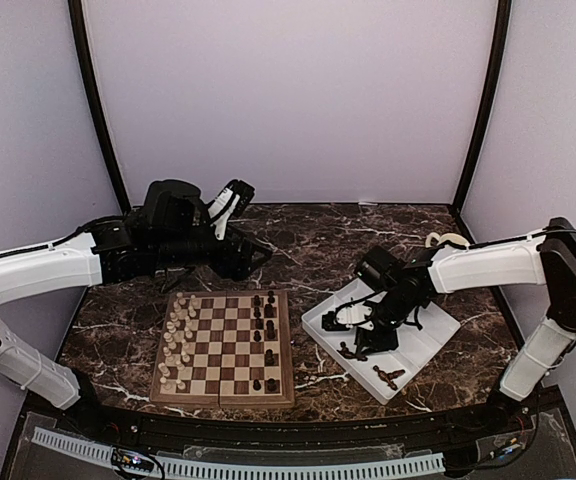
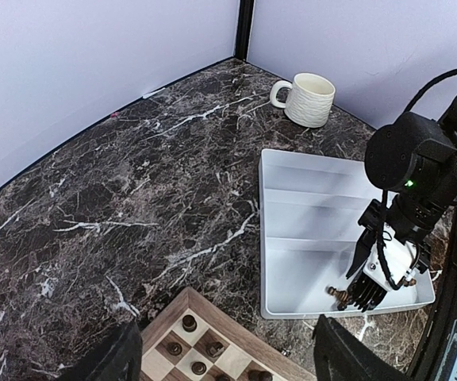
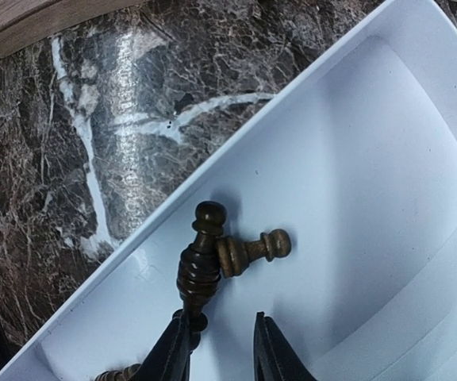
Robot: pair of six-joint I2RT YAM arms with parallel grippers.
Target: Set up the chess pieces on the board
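Note:
On the wooden chessboard (image 1: 223,345), pale pieces (image 1: 174,335) stand along the left side and dark pieces (image 1: 269,330) along the right, with gaps among the dark ones. Inside the white tray (image 3: 355,159) lie several dark pieces: a larger piece (image 3: 199,270) and a pawn (image 3: 252,250) touch each other on their sides. Just below them in the right wrist view, my right gripper is open over bare tray floor, its left finger overlapping another small piece. My left gripper hangs open behind the board, empty.
More dark pieces (image 1: 390,376) lie at the tray's front end. A white mug (image 2: 309,100) stands behind the tray. Bare marble table (image 2: 109,206) stretches behind the board, and a strip separates board from tray.

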